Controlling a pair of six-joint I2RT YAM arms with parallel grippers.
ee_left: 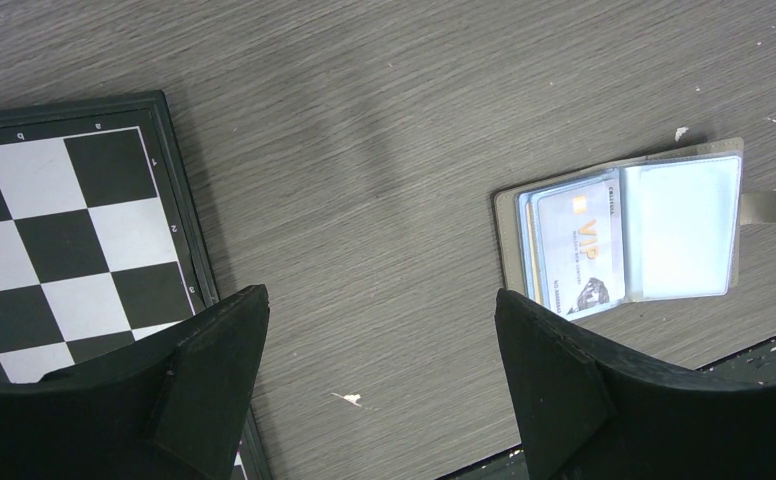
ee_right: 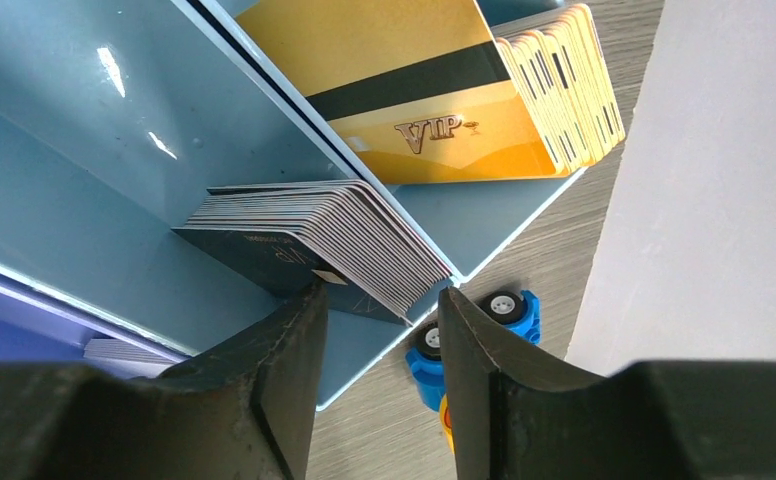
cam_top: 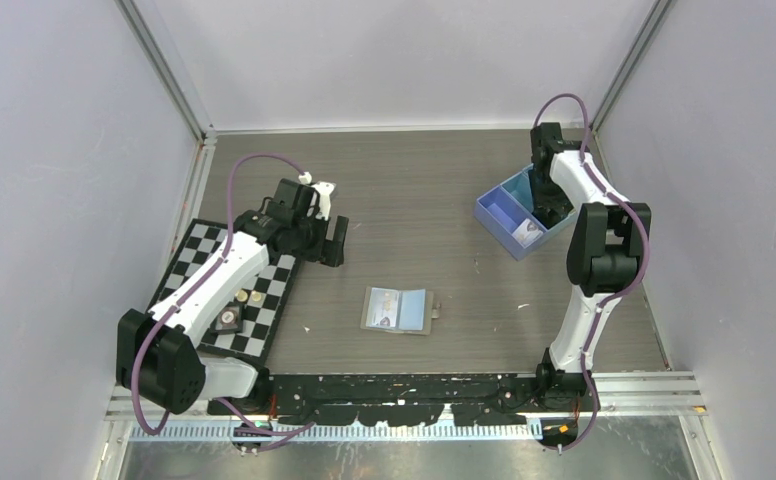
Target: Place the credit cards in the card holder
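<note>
The card holder (cam_top: 399,310) lies spread on the table in the top view. In the left wrist view it shows a silver VIP card (ee_left: 581,245) in its left pocket and a pale blue right side. My left gripper is open and empty, left of the holder. The right gripper reaches into the blue box, its fingers apart over a leaning stack of black cards (ee_right: 334,245). One fingertip (ee_right: 311,305) overlaps the front black card in view; contact cannot be told. Gold VIP cards (ee_right: 434,130) stand in the neighbouring compartment.
The divided box (cam_top: 504,238) stands at the right, with a pale card (cam_top: 528,231) in its near compartment. A chessboard (cam_top: 274,305) lies under the left arm. Blue toy wheels (ee_right: 504,308) sit just outside the box. Mid-table is bare but for the open card holder.
</note>
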